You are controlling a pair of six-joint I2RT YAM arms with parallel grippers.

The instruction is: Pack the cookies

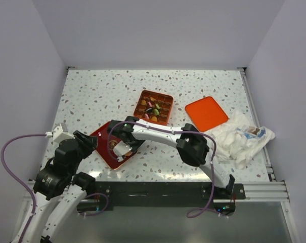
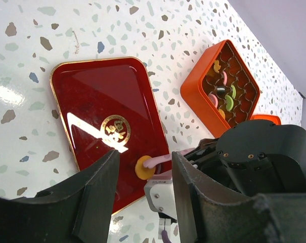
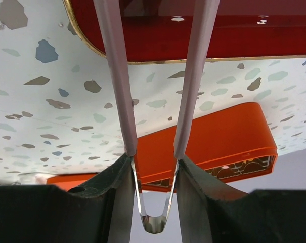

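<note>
A dark red tray [image 2: 87, 101] with gold rim lies at front left, a yellow cookie [image 2: 143, 171] on it beside my right gripper. The pink tongs in that gripper's fingers reach over the tray; in the right wrist view their arms are apart, with nothing visible between their visible lengths, the tips out of frame. Behind stands an orange compartment box [image 2: 198, 81] holding several coloured cookies. My left gripper stands part open at the left, above the tray's near side, the right gripper seen beyond its fingers.
An orange lid [image 1: 206, 111] lies right of the box, and a crumpled white cloth [image 1: 228, 142] lies at front right. The back of the table is clear. Walls border the table at back and sides.
</note>
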